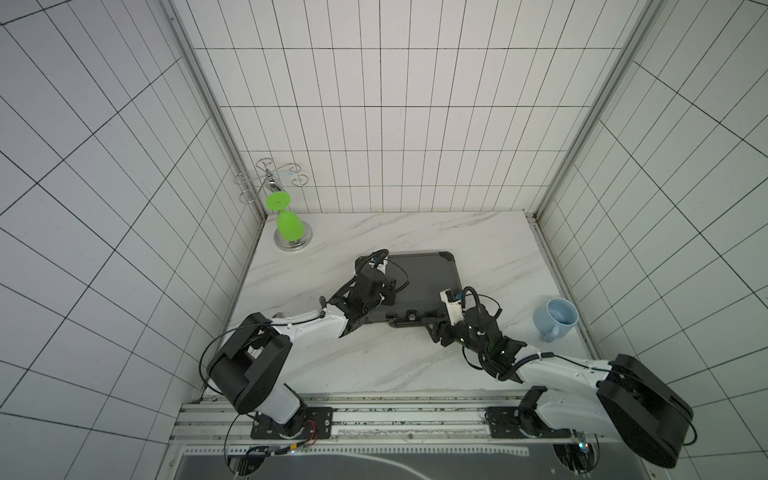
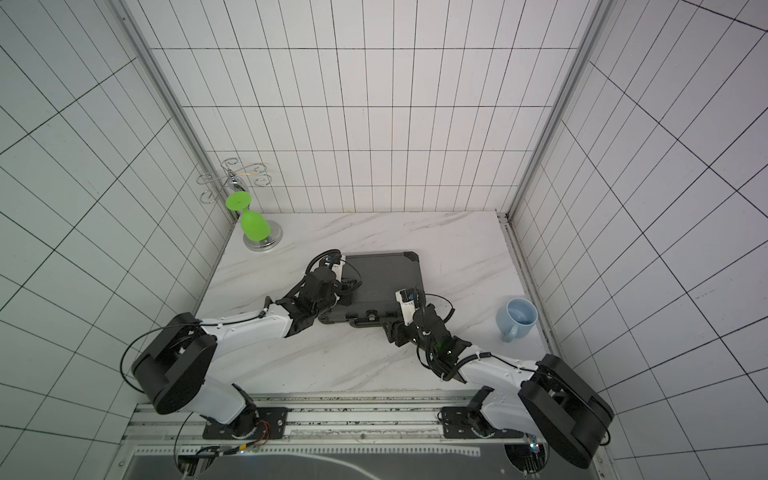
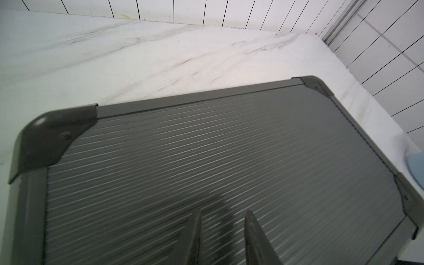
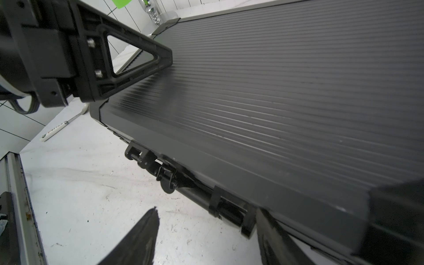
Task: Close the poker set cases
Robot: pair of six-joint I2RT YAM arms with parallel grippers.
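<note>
A dark grey ribbed case (image 1: 424, 276) lies on the marble table with its lid down. Its black handle and latches (image 4: 190, 190) run along the front edge in the right wrist view. Over the left part of the lid is my left gripper, its two fingers parted with only lid surface showing behind them. My right gripper hovers at the front edge near the right end of the handle, fingers apart. The handle's end lies close to its right finger (image 4: 269, 234); whether they touch cannot be told. Both arms cover parts of the case in the top views.
A metal stand with a green goblet (image 1: 290, 226) occupies the back left corner. A blue mug (image 1: 555, 318) sits at the right edge. The white-handled utensil (image 4: 55, 131) lies left of the case. Bare table surrounds the case behind and in front.
</note>
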